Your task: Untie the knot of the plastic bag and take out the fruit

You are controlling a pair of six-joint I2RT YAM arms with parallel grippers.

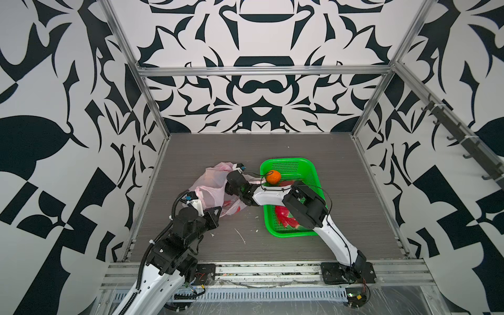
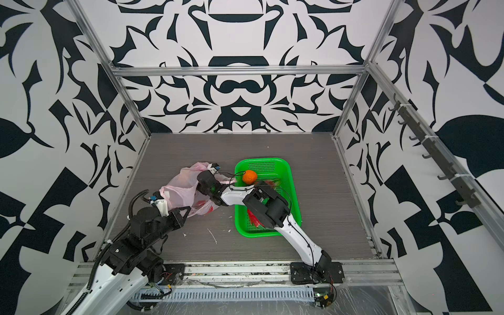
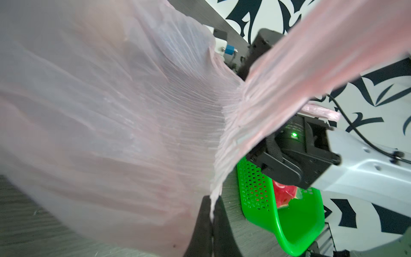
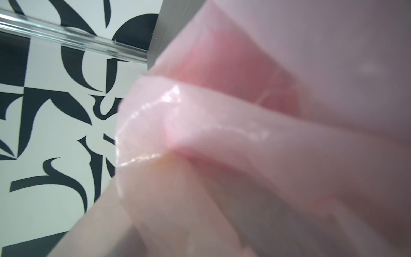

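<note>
A crumpled translucent pink plastic bag lies left of the green basket. My left gripper is shut on a gathered, taut strand of that bag, which stretches up across the left wrist view. My right gripper is at the bag's right side, its fingers hidden by plastic and the arm; the right wrist view is mostly filled with pink film, with a reddish shape showing through. An orange and red items are in the basket, partly under the right arm.
The right arm crosses over the basket from the front right. Bare table is free at the back and at the right. A few small white scraps lie near the front middle.
</note>
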